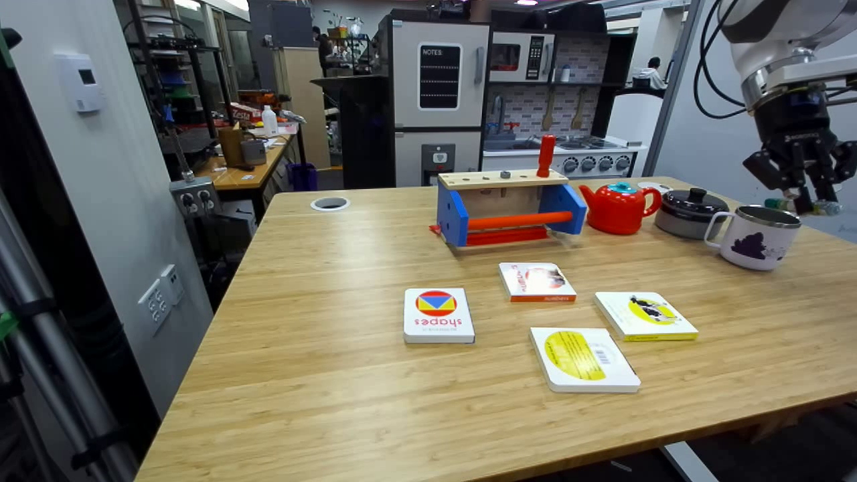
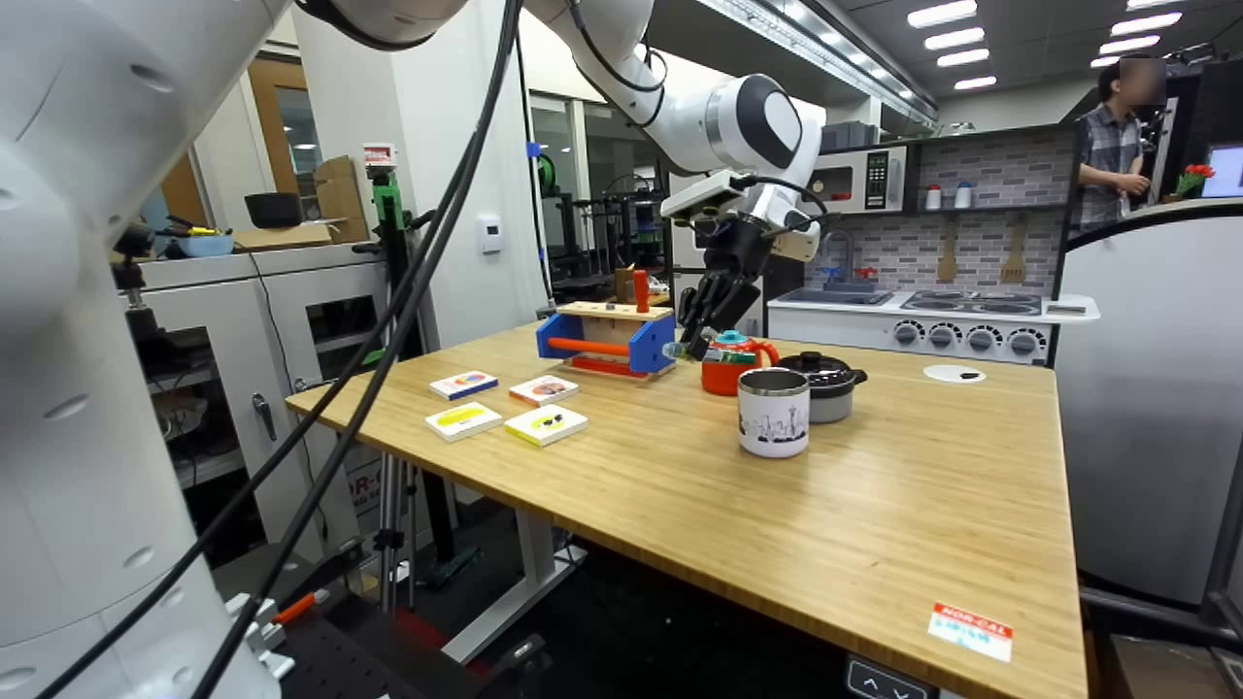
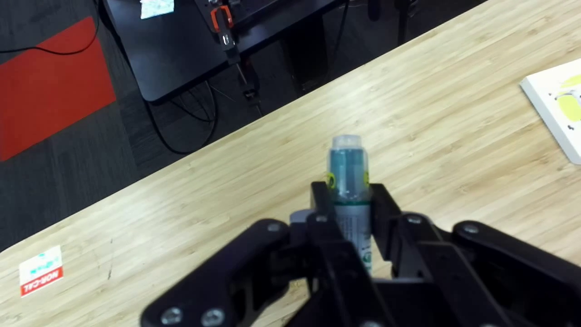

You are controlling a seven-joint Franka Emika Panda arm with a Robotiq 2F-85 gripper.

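My gripper is shut on a small clear tube (image 3: 348, 171) with a teal section and a printed white label. In the wrist view the tube sticks out past the fingertips, above bare wood; its lower part is partly hidden by the fingers. Exterior view 1 has the gripper (image 1: 807, 205) at the right, with the tube (image 1: 827, 209) held roughly level near the rim of a white mug (image 1: 759, 237). From the other side, the tube (image 2: 676, 349) appears in front of the red teapot (image 2: 724, 371), and the mug (image 2: 774, 414) stands upright nearby.
A grey lidded pot (image 1: 691, 213) stands between teapot and mug. Several small board books, one with shapes (image 1: 438, 314), lie mid-table, and a blue-sided toy bench (image 1: 510, 209) is behind them. The table's left part is clear. A red-and-white sticker (image 2: 971, 630) marks one corner.
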